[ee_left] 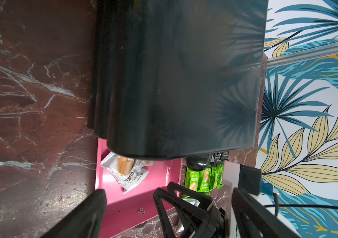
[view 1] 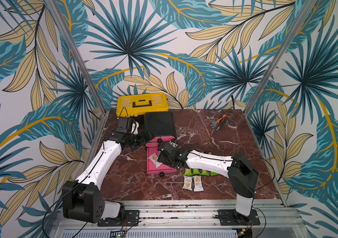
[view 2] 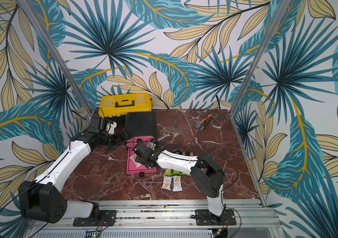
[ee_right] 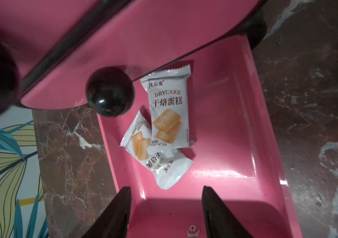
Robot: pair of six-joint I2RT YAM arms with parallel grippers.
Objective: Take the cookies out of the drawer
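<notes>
The pink drawer (view 1: 151,169) (ee_right: 228,138) of a black box (view 1: 159,123) is pulled out. In it lie two white cookie packets, one flat on top (ee_right: 167,111) and one askew beneath (ee_right: 157,166). My right gripper hangs over them, open, nothing between its fingers. My left gripper is beside the box's top at the left, with no held item visible; its fingers are wide apart in its wrist view.
Green packets (ee_left: 203,178) and two white packets (view 2: 177,183) lie right of the drawer. A yellow toolbox (view 1: 142,101) stands behind; an adjustable wrench and another hand tool lie back right. The right rear tabletop is clear except for the wrench and the other hand tool.
</notes>
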